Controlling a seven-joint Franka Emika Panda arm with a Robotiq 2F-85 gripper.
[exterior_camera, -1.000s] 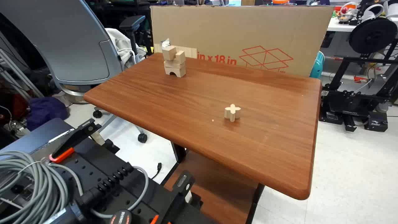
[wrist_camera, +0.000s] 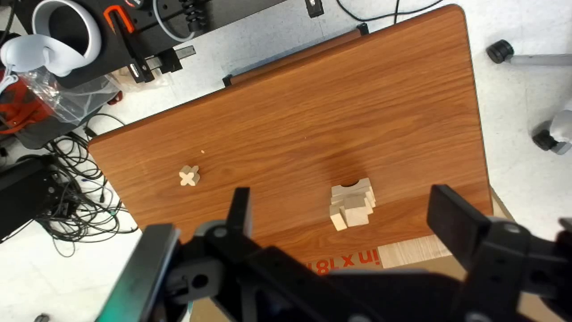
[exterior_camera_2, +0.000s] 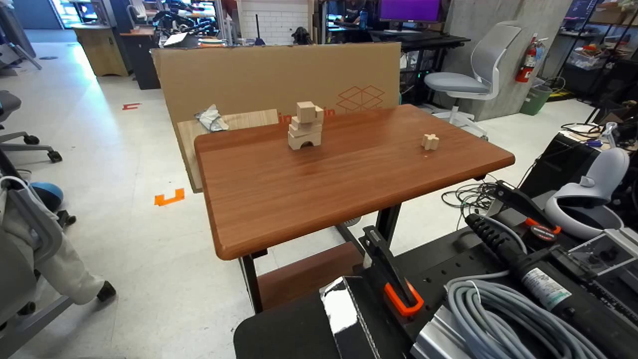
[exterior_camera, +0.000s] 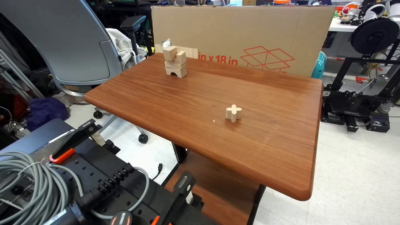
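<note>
Pale wooden blocks stand in a stack [exterior_camera: 175, 66] at the far left of the table in exterior view 1, with an arched block [exterior_camera_2: 304, 140] at the bottom and two small blocks on top. Apart from it, a cross-shaped wooden block [exterior_camera: 233, 113] rests upright on the table. My gripper is seen only in the wrist view, high above the table. Its fingers are wide open, and the stack [wrist_camera: 354, 203] shows far below, between the fingers in the picture. The cross block [wrist_camera: 188, 175] appears left of the left finger.
The brown table [exterior_camera: 210, 93] is otherwise bare, with wide free room in the middle. A large cardboard sheet [exterior_camera: 240, 33] stands along its back edge. Clamps and coiled grey cable [exterior_camera_2: 508, 311] lie on the dark robot bench in front.
</note>
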